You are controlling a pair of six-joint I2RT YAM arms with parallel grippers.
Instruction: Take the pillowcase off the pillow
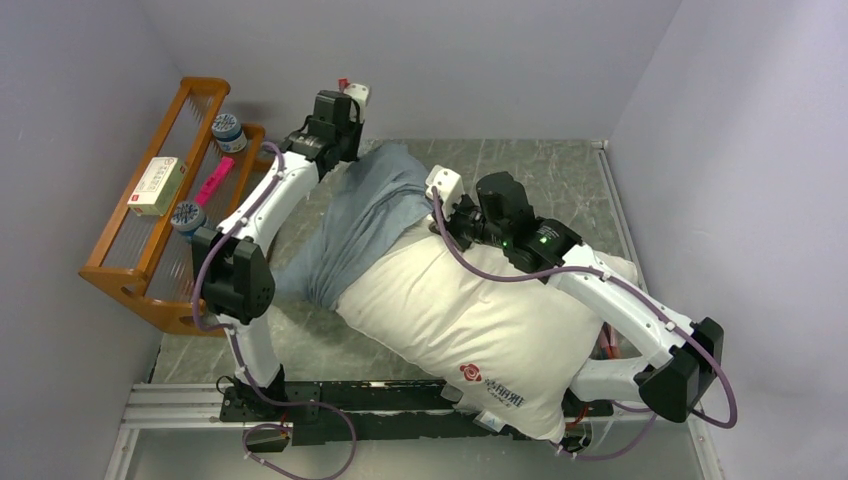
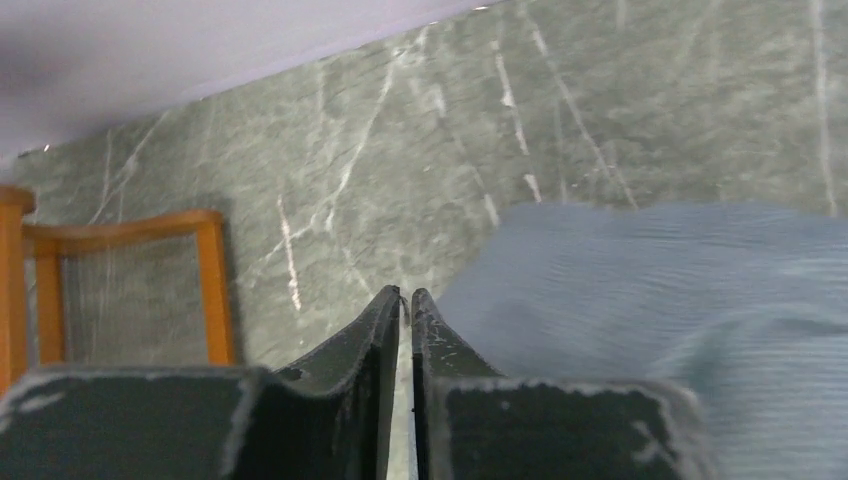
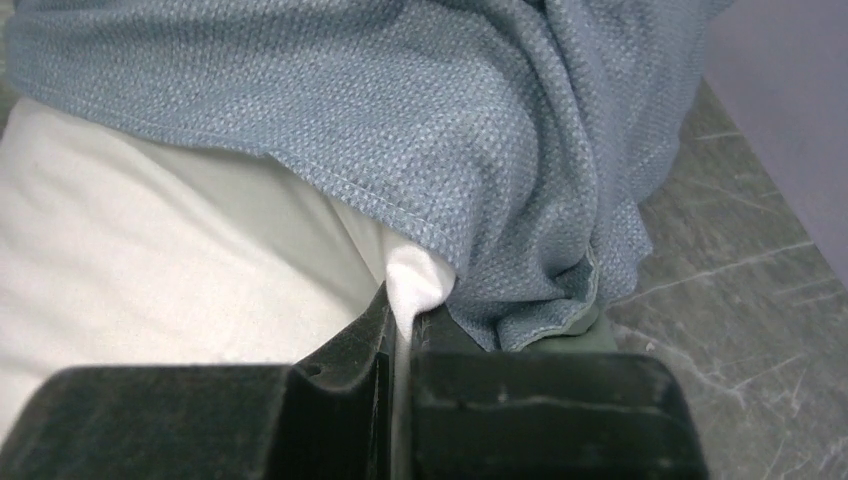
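Observation:
The white pillow [image 1: 480, 310] lies at a slant across the table, mostly bare. Around its upper left end bunches the blue-grey pillowcase [image 1: 365, 215]; in the right wrist view its hem [image 3: 270, 157] crosses the white fabric. My right gripper is shut on a fold of the pillow's white fabric, right beside that hem. Past the pillowcase's far end, my left gripper is slightly open, with a narrow gap and no cloth between its fingertips. The pillowcase [image 2: 640, 290] lies just to its right in the left wrist view.
On the left stands a wooden rack [image 1: 150, 245] holding two jars, a box [image 1: 157, 187] and a pink item [image 1: 215, 181]. Walls rise at the back and sides. Bare grey tabletop [image 1: 560, 185] shows at the back right.

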